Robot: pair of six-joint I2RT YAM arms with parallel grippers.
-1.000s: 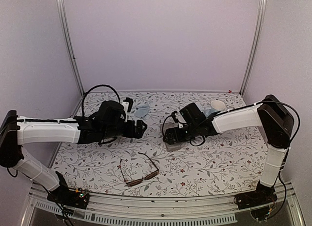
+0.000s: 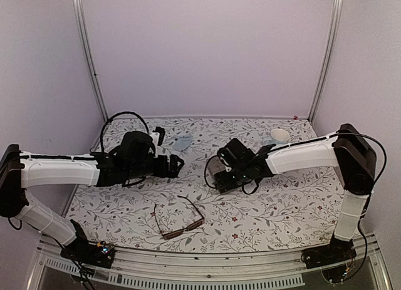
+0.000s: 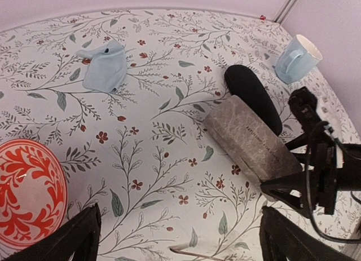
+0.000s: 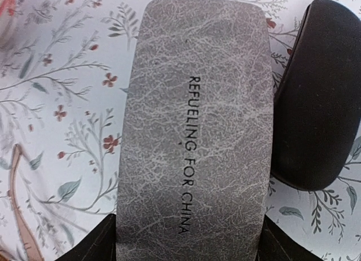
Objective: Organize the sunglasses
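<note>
Brown sunglasses (image 2: 182, 231) lie with arms unfolded on the table's front middle. A grey glasses case (image 4: 194, 52) printed "REFUELING FOR CHINA" lies beside a black case (image 4: 316, 97). My right gripper is over the grey case's near end, its fingers part open at either side; whether they touch it is unclear. My left gripper (image 2: 172, 166) is open above the table, left of the cases, with nothing between its fingers.
A folded blue cloth (image 3: 107, 66) lies at the back, a light blue mug (image 3: 293, 63) stands at back right, and a red patterned round object (image 3: 31, 190) is at the left. The front right is clear.
My right gripper has shifted slightly toward the front and down onto the grey case's near end. The left arm has moved slightly left. The sunglasses have not moved.
</note>
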